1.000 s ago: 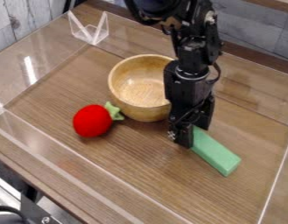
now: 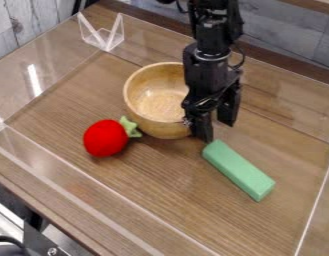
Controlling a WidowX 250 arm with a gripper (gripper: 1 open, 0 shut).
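The black robot arm reaches down from the top of the view to its gripper, which hangs at the right rim of a tan bowl. Below it a green bar lies on the wooden table. A red round object with a small green part sits left of the bar, below the bowl. Whether the fingers are open or shut is hard to make out.
The table is clear along its front and at the far left. A clear object stands at the back left. The table's left edge borders a dark area.
The arm and gripper have moved up and back, away from the green bar, which is now fully uncovered. The bowl and red object look unmoved.
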